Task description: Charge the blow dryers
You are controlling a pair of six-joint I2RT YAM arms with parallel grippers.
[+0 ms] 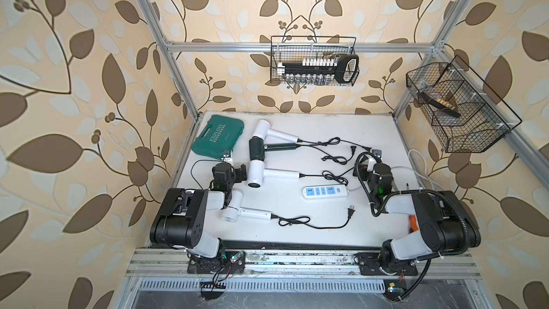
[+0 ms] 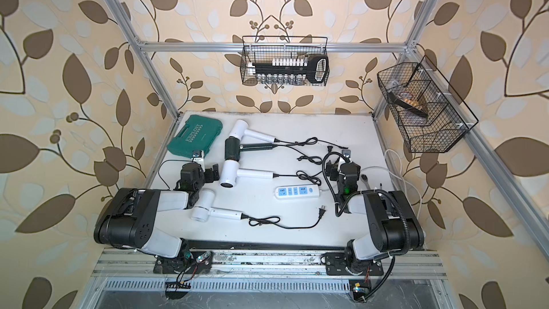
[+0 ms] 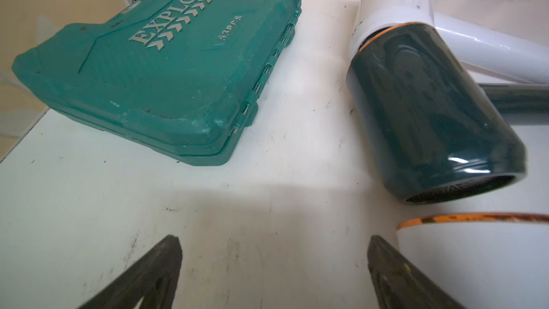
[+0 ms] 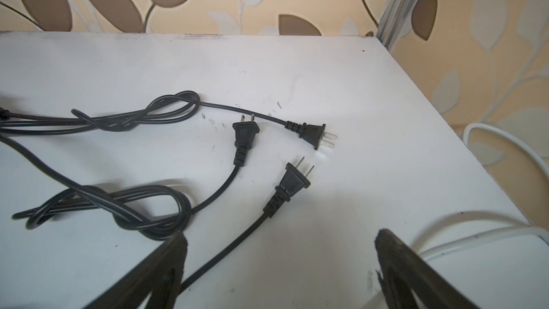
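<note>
Three white blow dryers and a dark green one point(image 3: 434, 114) lie on the table with black cords. The front white dryer point(image 1: 255, 213) lies beneath my left arm, its plug point(image 1: 350, 211) loose on the tabletop. Beside the middle white dryer point(image 1: 280, 174), my left gripper stands open over bare table. A white power strip point(image 1: 324, 191) with blue socket faces lies centre right; no plug sits in it. My right gripper is open and empty, with three loose plugs ahead of it: the near plug point(image 4: 293, 179), the middle plug point(image 4: 246, 133) and the far plug point(image 4: 313, 135).
A green tool case point(image 3: 165, 63) fills the back left corner. White cable point(image 4: 486, 240) curves along the right edge. Wire baskets point(image 1: 313, 63) hang above the back and right. Knotted cords point(image 4: 154, 211) lie in the middle; the table's back right is clear.
</note>
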